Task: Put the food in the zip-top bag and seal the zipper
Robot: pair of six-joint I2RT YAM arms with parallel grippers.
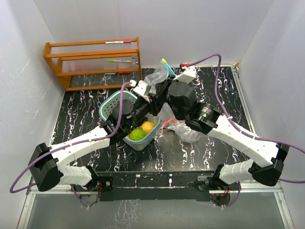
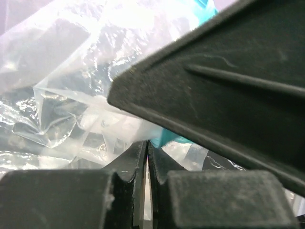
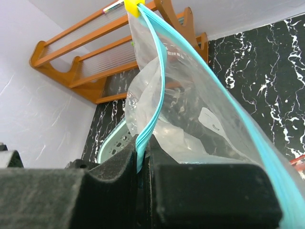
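The clear zip-top bag (image 3: 186,109) hangs with its mouth spread; a blue zipper strip lines the rim, with a yellow slider (image 3: 133,6) at the far corner. My right gripper is shut on the near blue rim. The left gripper has its fingertips almost together, just in front of the bag's clear film (image 2: 62,119) and blue strip; whether any film lies between them cannot be made out. A dark finger (image 2: 228,81) of the right gripper crosses close above it. Green (image 1: 137,134) and orange (image 1: 147,127) food pieces sit in the pale green basket (image 1: 139,145).
A wooden rack (image 1: 93,53) with pens stands at the back left. Below the bag, a crumpled clear plastic bag (image 1: 188,132) with a red strip lies on the marble-patterned table (image 1: 190,157). The table's right side is free. Both arms almost touch.
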